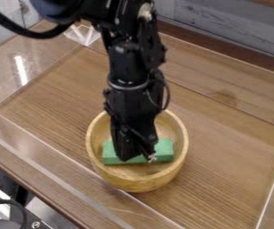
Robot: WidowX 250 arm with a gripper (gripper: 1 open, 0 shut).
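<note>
A round yellow bowl [139, 176] sits on the wooden table, holding a green block [155, 152] that lies flat inside it. My black gripper [141, 146] reaches down from the top into the bowl, its fingertips over the block and partly in front of it. The fingers look close together, with nothing clearly held; the dark parts make the exact gap hard to see.
The wooden table [232, 134] is clear to the right and to the upper left of the bowl. A pale wall runs along the back. A black cable lies at the lower left corner.
</note>
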